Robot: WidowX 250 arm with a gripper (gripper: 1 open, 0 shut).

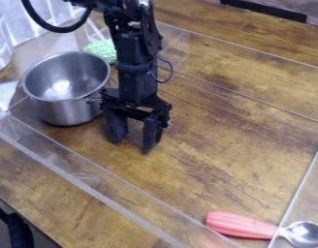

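Observation:
My black gripper (133, 132) is low over the wooden table, its fingers pointing down at or near the surface, just right of a steel bowl (66, 85). The dark fingers are apart, with nothing between them. A spoon with a pink handle (242, 225) and metal head lies at the near right.
A green patterned item (100, 48) lies behind the bowl, partly hidden by the arm. Clear plastic rails border the work area along the left and right. The wooden table (235, 116) is bare to my right.

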